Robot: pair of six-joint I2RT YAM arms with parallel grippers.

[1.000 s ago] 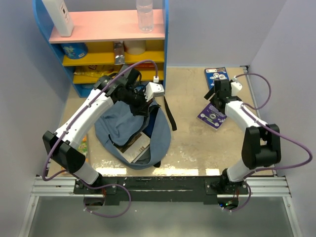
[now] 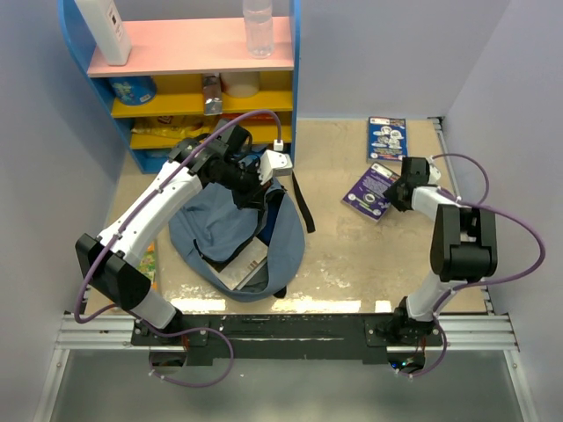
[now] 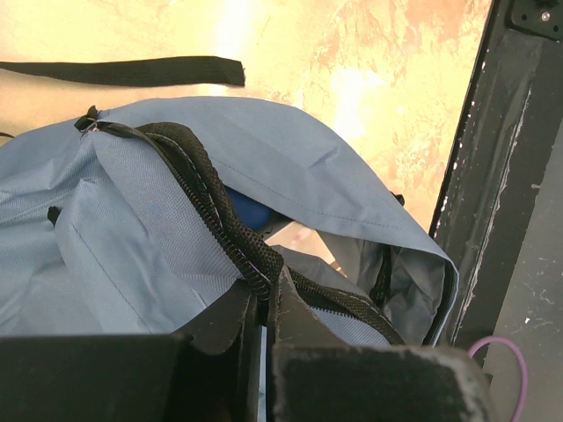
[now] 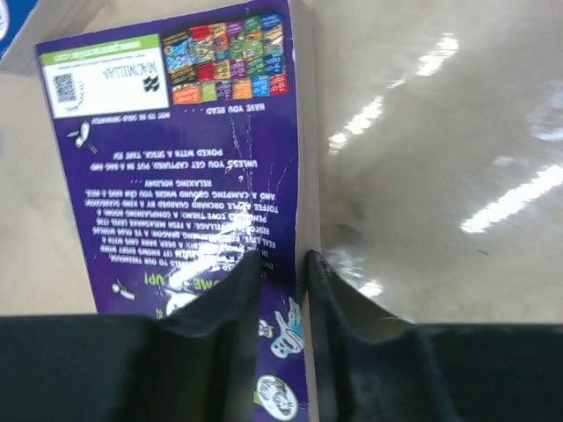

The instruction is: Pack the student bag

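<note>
My left gripper is shut on the zippered rim of the blue bag (image 2: 193, 237), which lies open on the table with pale and dark blue items inside. My right gripper is at the page edge of a purple book (image 4: 176, 193) lying flat, its fingers around that edge. A second blue book (image 2: 386, 138) lies behind the purple one.
A blue shelf unit (image 2: 189, 44) with bottles and packets stands at the back left. A black strap (image 2: 301, 202) lies right of the bag. The middle and front right of the table (image 2: 352, 264) are clear.
My right gripper has lowered onto the purple book's right edge, and the book has shifted slightly left. The blue book has moved a little. The left arm is unchanged.
</note>
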